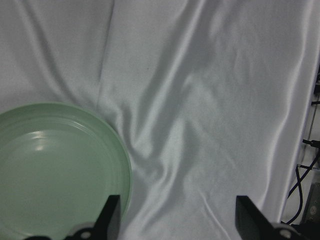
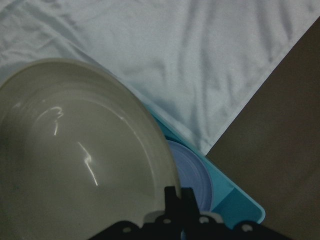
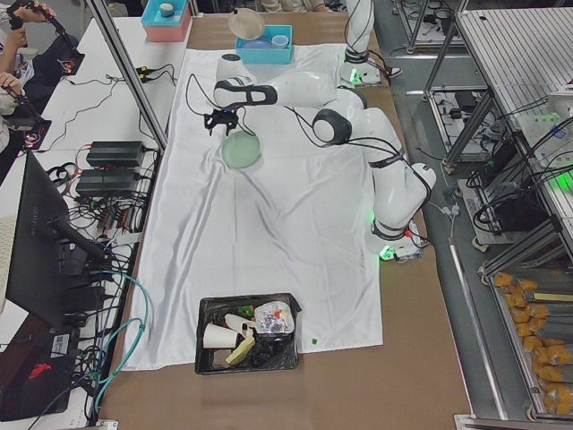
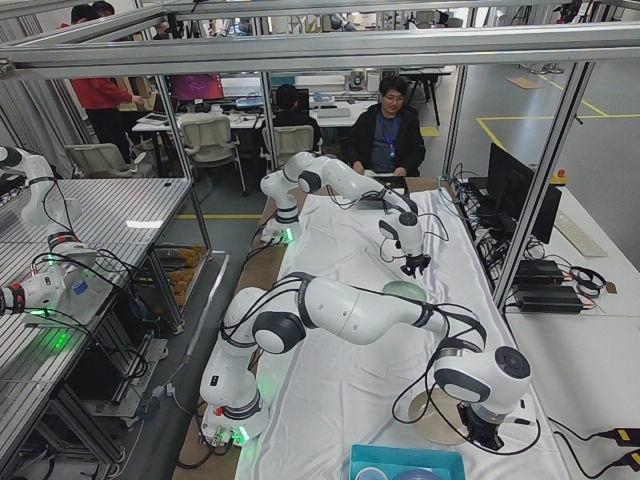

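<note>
A beige plate (image 2: 80, 145) fills much of the right wrist view, raised over the blue bin (image 4: 405, 455); my right gripper is shut on its rim. In the camera left view this plate (image 3: 245, 22) appears at the top, beside the bin (image 3: 264, 55). My left gripper is open just above and beside the green plate (image 1: 55, 165), which lies on the white cloth (image 3: 242, 233), with nothing between its fingers.
A black bin (image 3: 206, 358) with mixed items stands at the opposite end of the table. Blue round dishes (image 2: 192, 175) sit inside the blue bin. The cloth's middle is clear.
</note>
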